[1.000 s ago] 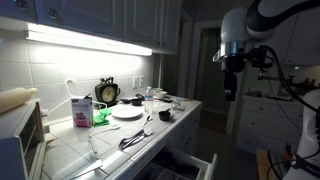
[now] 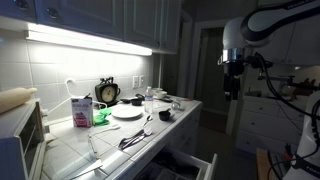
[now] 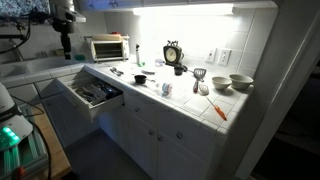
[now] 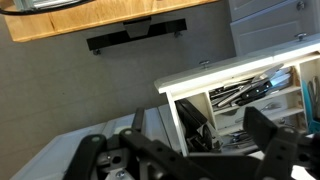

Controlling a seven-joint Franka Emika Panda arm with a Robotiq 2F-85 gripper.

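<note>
My gripper (image 2: 231, 97) hangs high in the air to the right of the counter, pointing down. Exterior view 2 shows the same gripper (image 3: 67, 53) at the far left, above and beside the pulled-out drawer (image 3: 84, 106). In the wrist view the dark fingers (image 4: 137, 121) stand wide apart, open, with nothing between them. Below and to the right lies the drawer (image 4: 177, 125), with black-handled utensils (image 4: 240, 97) and other cutlery in its white divided tray.
Along the counter are a dish (image 2: 127, 110), a box (image 2: 82, 111), a clock (image 2: 107, 91), a black cup (image 2: 165, 115) and loose utensils (image 2: 134, 140). Bowls (image 3: 240, 82) stand near a spatula (image 3: 219, 111). A toaster oven (image 3: 107, 48) sits in the corner. Floor lies below my gripper.
My arm has shifted slightly in exterior view 1, appearing a little smaller and farther away. The drawer and the counter objects look the same.
</note>
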